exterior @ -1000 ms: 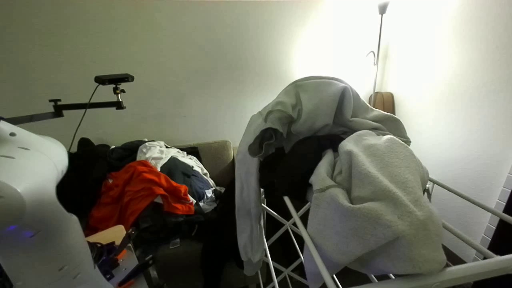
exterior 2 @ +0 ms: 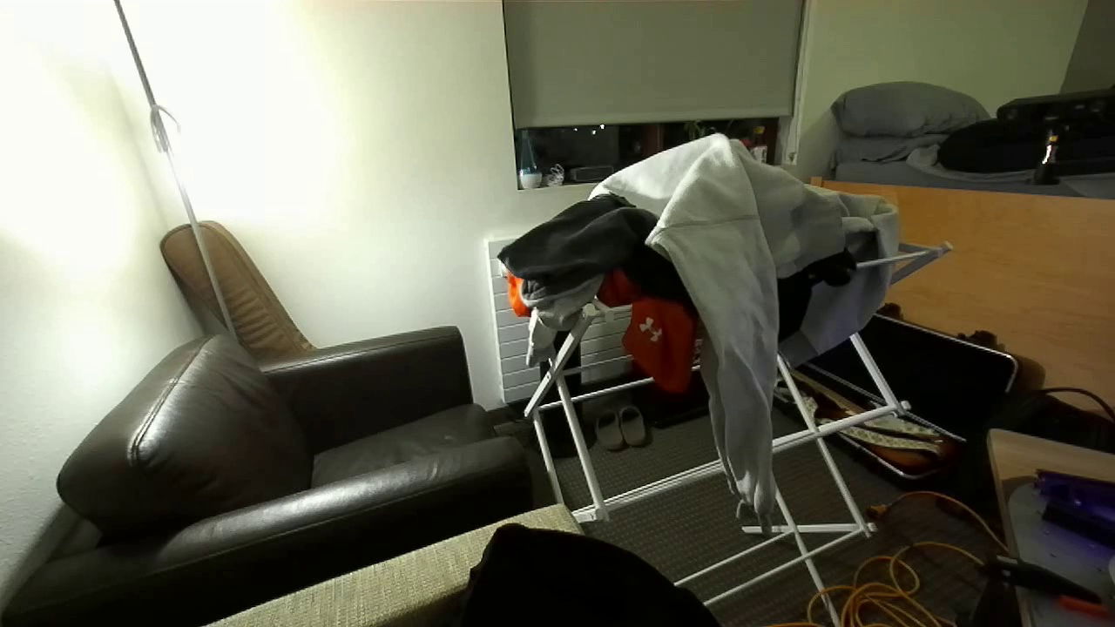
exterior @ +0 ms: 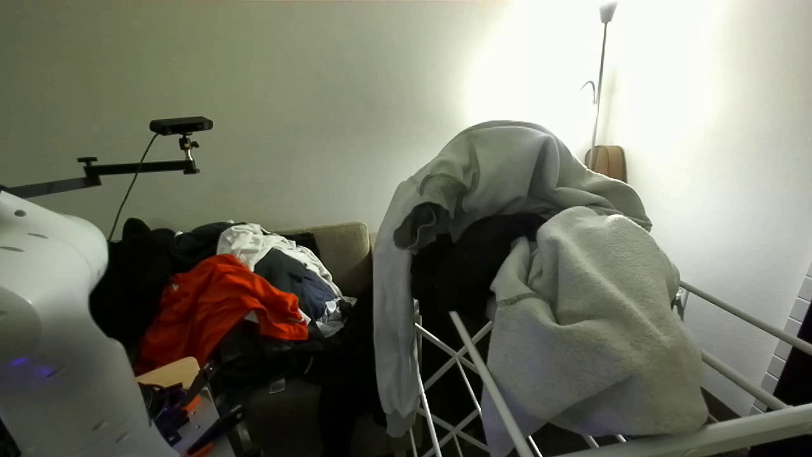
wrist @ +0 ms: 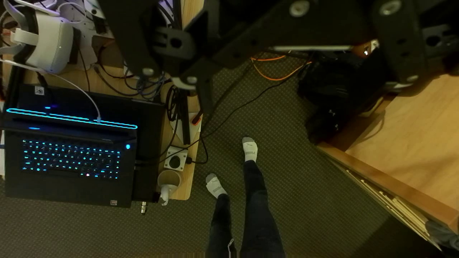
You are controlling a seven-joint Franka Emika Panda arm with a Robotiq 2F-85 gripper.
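Note:
In the wrist view my gripper stands open at the top, its dark fingers (wrist: 172, 56) far apart. Carpet and cables show through the gap, and nothing is held. My white arm (exterior: 57, 327) fills the left of exterior view 1, with its gripper out of sight there. A grey sweatshirt (exterior: 502, 164) is draped over the white drying rack (exterior: 495, 388), one sleeve hanging down. Beside it on the rack lies a pale fleecy garment (exterior: 601, 320). Exterior view 2 also shows an orange-red garment (exterior 2: 660, 345) and a dark one (exterior 2: 580, 246) on the rack.
Clothes, including an orange-red one (exterior: 221, 304), are heaped on a couch. A laptop (wrist: 69, 159), headset (wrist: 51, 41) and mug (wrist: 169, 180) occupy the desk. A person's legs (wrist: 260, 210) stand beside it. Orange cable (exterior 2: 899, 596) lies on the floor near the rack.

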